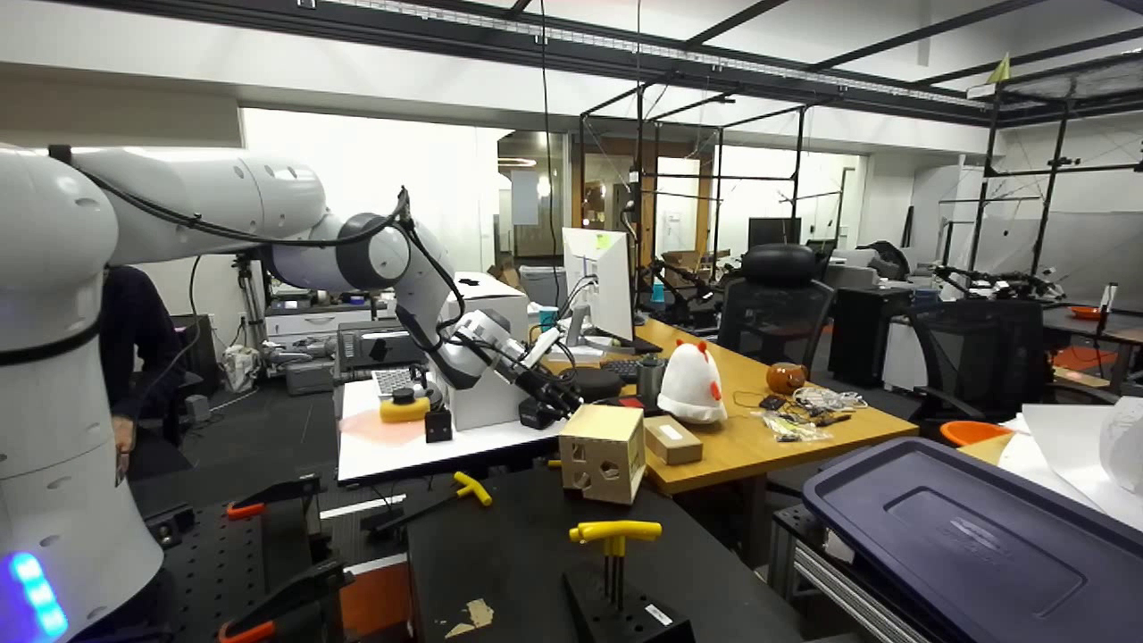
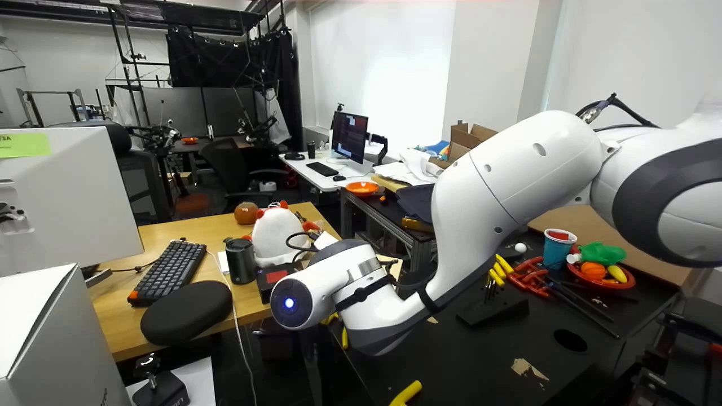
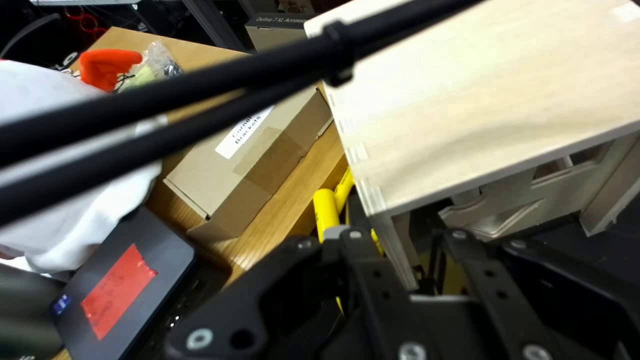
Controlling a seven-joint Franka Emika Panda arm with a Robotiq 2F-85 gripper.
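A pale wooden box [image 1: 602,455] with cut-out shapes in its sides is held tilted above the far edge of the black table [image 1: 504,579] in exterior view 1. My gripper [image 1: 575,408] comes down to its back upper edge. In the wrist view the box's flat wooden panel [image 3: 492,102] fills the upper right, and one thin wall reaches down between the fingers of my gripper, which is shut on it. Where the pads meet the wood is hidden. Exterior view 2 shows only the arm, with the gripper and the box out of sight behind it.
A cardboard box [image 1: 672,439] and a white plush toy [image 1: 692,384] sit close by on the wooden desk. Yellow-handled tools [image 1: 616,531] stand in a holder at the black table's front. A dark lid [image 1: 986,541] lies to the right.
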